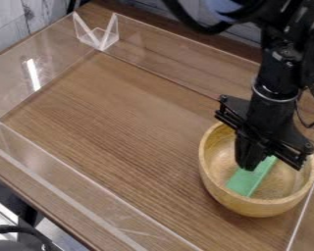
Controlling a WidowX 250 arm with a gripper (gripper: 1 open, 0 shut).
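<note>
A wooden bowl (220, 196) sits at the right of the table, holding a flat green object (249, 180). The black robot gripper (258, 153) reaches down from the upper right over the bowl, its tips at the bowl's interior beside the green object's upper end. The gripper looks shut; whether anything is between its tips is hard to tell, as the arm hides part of the bowl.
The wooden table (94, 137) is clear through its middle and left. A clear, angular plastic piece (97, 29) stands at the back left. Dark cables lie at the lower left corner.
</note>
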